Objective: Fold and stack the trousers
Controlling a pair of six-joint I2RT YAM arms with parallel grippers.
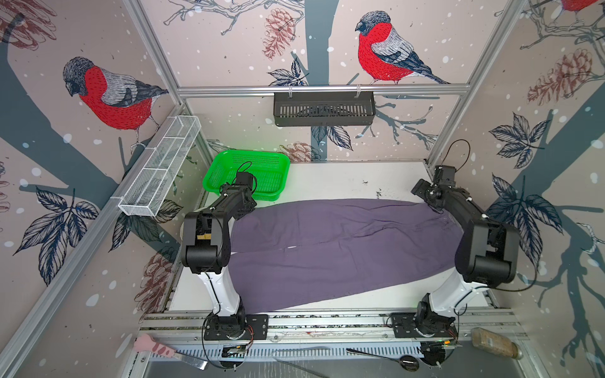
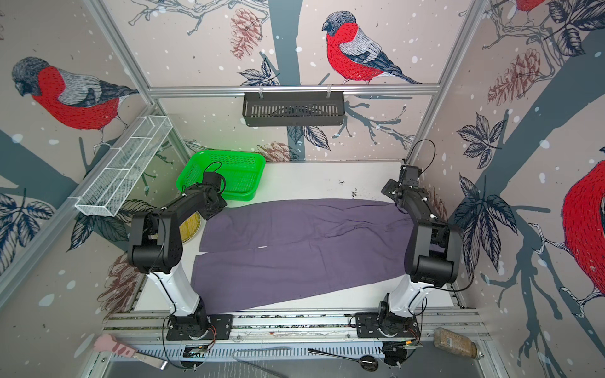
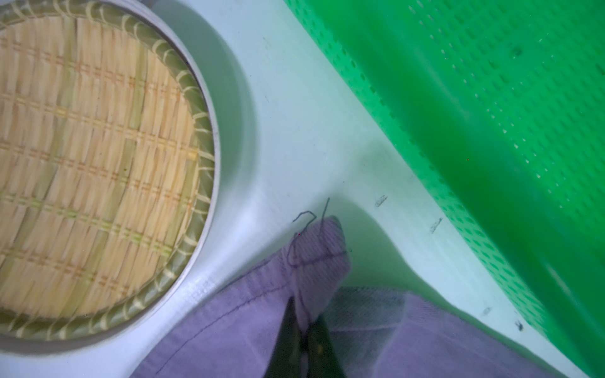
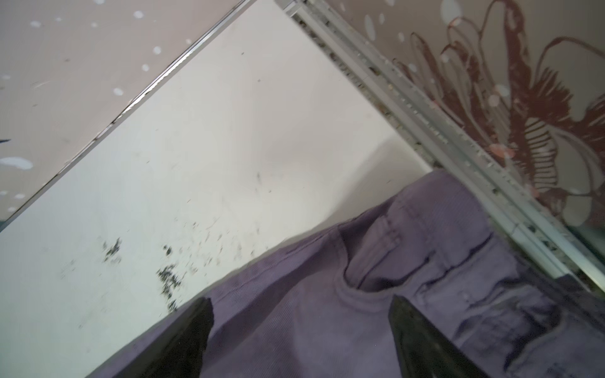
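Observation:
Purple trousers [image 1: 327,245] lie spread across the table, legs to the left with a narrow gap between them and the waist end to the right. In the left wrist view my left gripper is shut on the trousers' far leg corner [image 3: 318,252], which sticks up in a pinched fold with loose threads. My right gripper is open above the trousers' far right corner, its dark fingers [image 4: 182,337] apart. Between and beyond them the waist end [image 4: 441,220] is rumpled; nothing appears gripped there.
A green basket [image 1: 283,179] stands at the back left, close to my left gripper. Beside it is a round woven lid or tray [image 3: 100,170]. Bare white table [image 1: 353,179] shows behind the trousers, and a metal rail [image 4: 435,138] edges the right side.

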